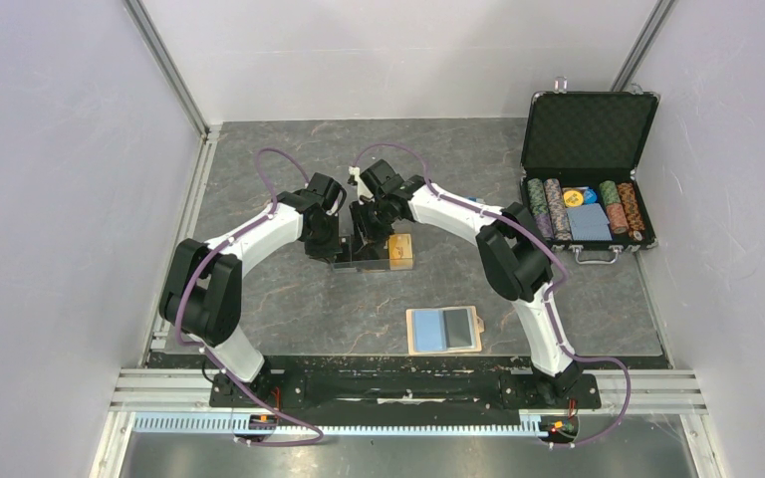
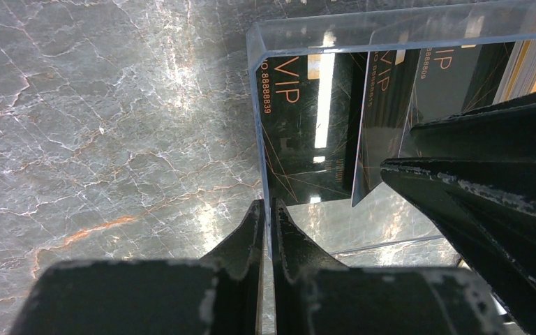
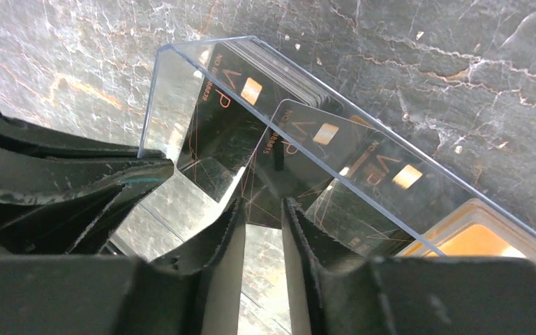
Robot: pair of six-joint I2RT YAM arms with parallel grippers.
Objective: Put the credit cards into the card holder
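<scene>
The clear card holder (image 2: 405, 29) stands on the grey table with black VIP cards inside. My left gripper is shut on the holder's clear end wall. Next to that wall lies a stack of black cards (image 2: 296, 150); two more, a leaning card (image 2: 382, 115) and a flatter one (image 2: 441, 87), fan out toward the middle. My right gripper is over the fanned cards (image 3: 279, 178), its fingertips apart and no card clearly gripped. At the holder's other end sit orange cards (image 1: 400, 248). From the top, the arms partly cover the holder.
An open black case (image 1: 591, 164) with poker chips stands at the right. A small tray (image 1: 444, 330) with blue and dark grey halves lies near the front. The table between is clear; both grippers are close together.
</scene>
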